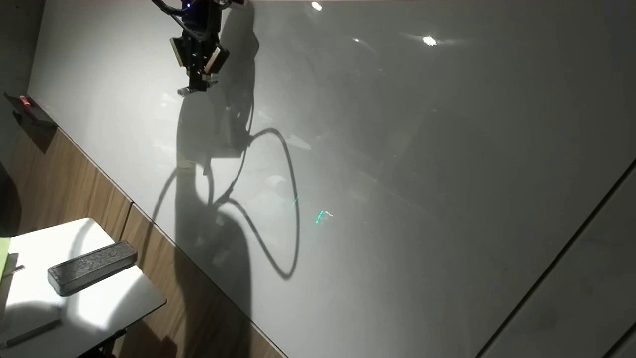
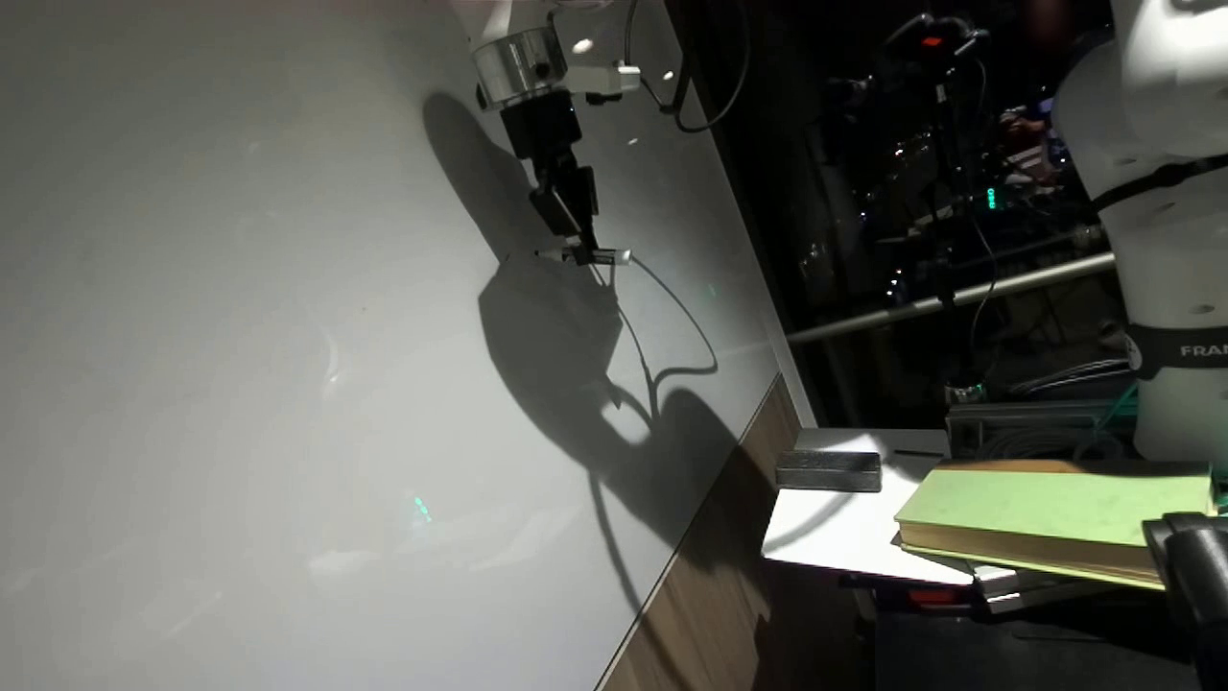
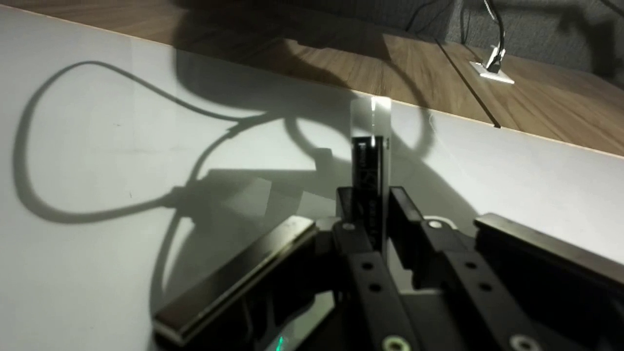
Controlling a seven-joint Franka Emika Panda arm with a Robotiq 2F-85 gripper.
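My gripper is shut on a marker (image 3: 367, 175) with a dark, lettered barrel and a clear-whitish end pointing away from the fingers. In exterior view 2 the marker (image 2: 623, 257) lies crosswise in the fingertips, a pale end to the right and a thin tip to the left. That view has the gripper (image 2: 584, 253) hanging in front of the large whitish board (image 2: 230, 345). Exterior view 1 catches the gripper (image 1: 199, 88) near the top, the marker's light end (image 1: 183, 92) jutting out to the left. Whether the tip touches the board cannot be told.
A white side table (image 1: 101, 304) holds a black eraser-like block (image 1: 92, 267). Green books (image 2: 1048, 507) are stacked beside it. Wood panelling (image 3: 362, 49) runs along the board's edge. Most of the board is bare; the arm's shadow falls across it.
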